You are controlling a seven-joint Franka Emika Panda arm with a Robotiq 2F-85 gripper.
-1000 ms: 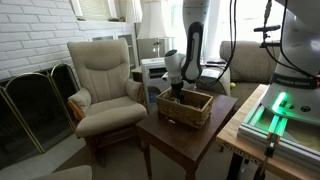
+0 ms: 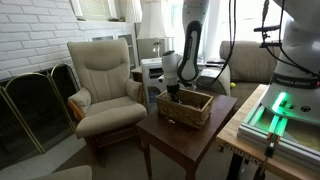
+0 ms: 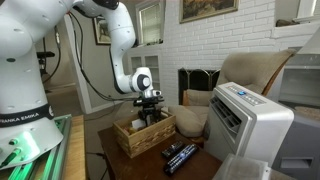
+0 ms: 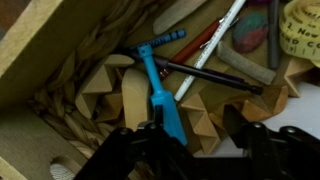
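My gripper is open, low inside a wicker basket (image 2: 171, 110) on a dark table. In the wrist view a bright blue tool (image 4: 160, 95) with a short crossbar lies in the basket, its lower end between my dark fingers. I cannot tell whether either finger touches it. Beside it are a white stick (image 4: 213, 45), a dark rod (image 4: 225, 77), a dark red pen (image 4: 200, 45) and several wooden blocks (image 4: 202, 122). A yellow tape measure (image 4: 301, 28) sits at the upper right. The basket's contents are mostly hidden in the exterior views.
The basket's woven walls (image 4: 75, 60) stand close to the fingers. On the table outside it lie a dark object (image 3: 180, 158) and a grey box (image 3: 240, 165), with a white appliance (image 3: 237, 118) behind. An armchair (image 2: 104, 85) stands past the table.
My gripper has come slightly lower and shifted a little at the basket over the last second. The basket and table have stayed in place.
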